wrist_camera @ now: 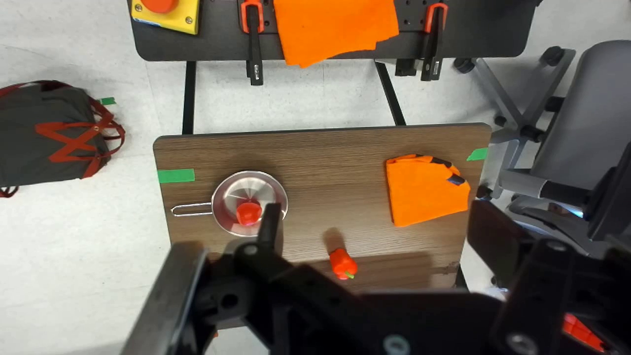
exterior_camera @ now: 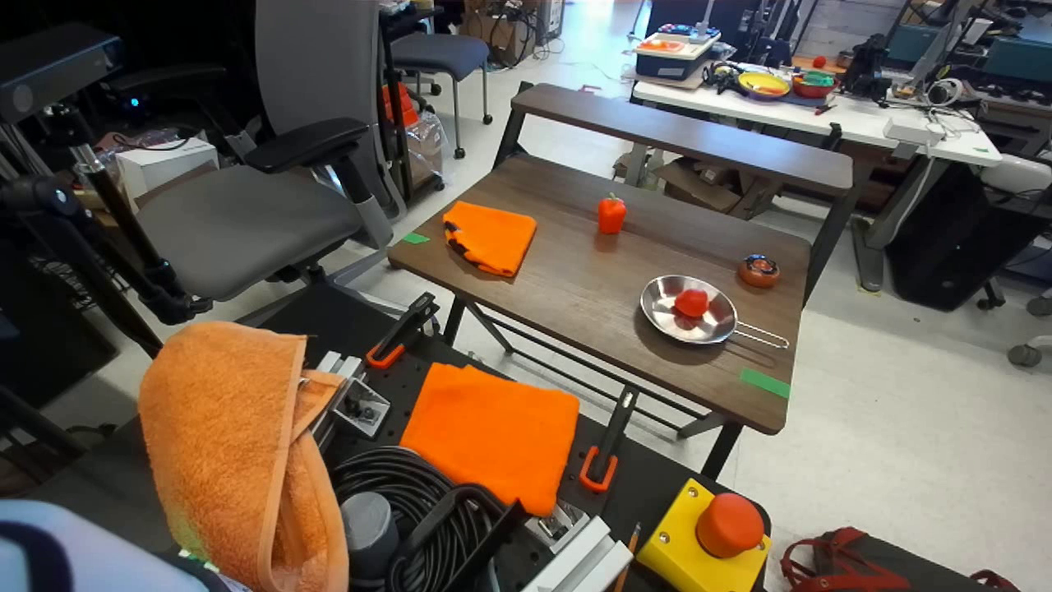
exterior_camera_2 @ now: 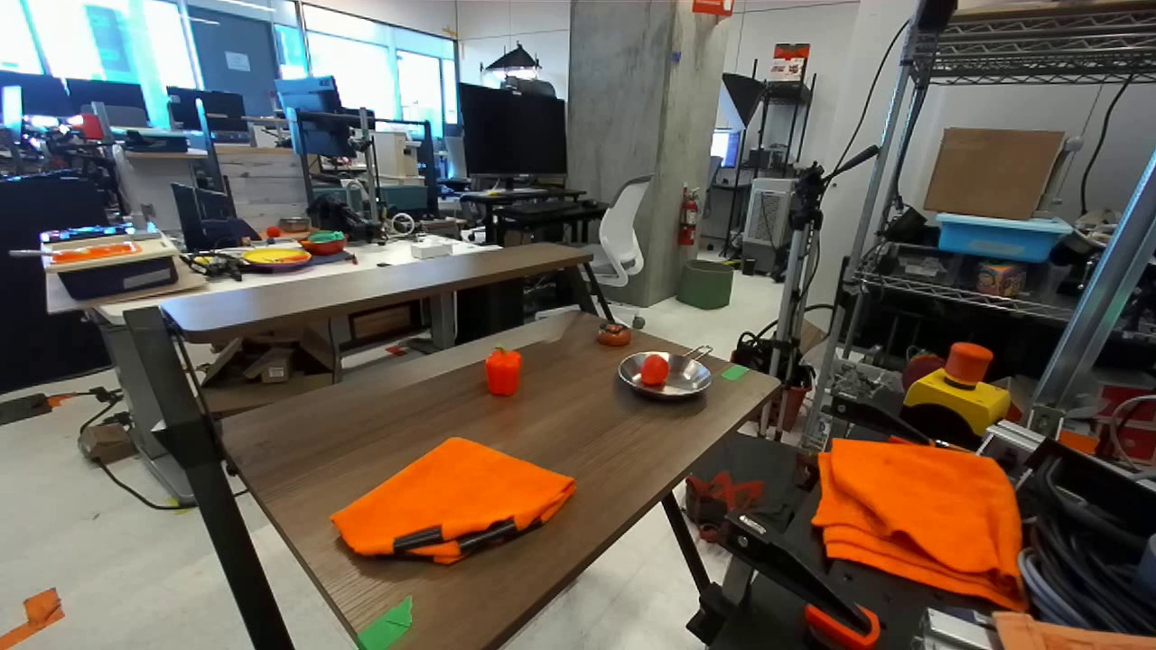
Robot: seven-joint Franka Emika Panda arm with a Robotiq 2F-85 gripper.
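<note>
In the wrist view my gripper hangs high over the table, its two fingers wide apart and nothing held between them. Below it stands an orange-red pepper (wrist_camera: 343, 264) with a green stem, upright on the table (exterior_camera: 582, 266) in exterior view 1. A steel pan (exterior_camera: 656, 306) holds a round red item (exterior_camera: 691, 302); its handle points to the right there. Behind the pan sits a small orange-brown round object (exterior_camera: 759, 270) with a shiny top, mostly hidden by the gripper in the wrist view. A folded orange cloth (exterior_camera_2: 455, 493) lies at the table's other end.
A raised shelf (exterior_camera: 680, 133) runs along the table's back edge. Across a gap stands a black bench bearing another orange cloth (exterior_camera: 493, 429), clamps and a yellow box with a red button (exterior_camera: 730, 524). Bare tabletop lies between the folded cloth and pan.
</note>
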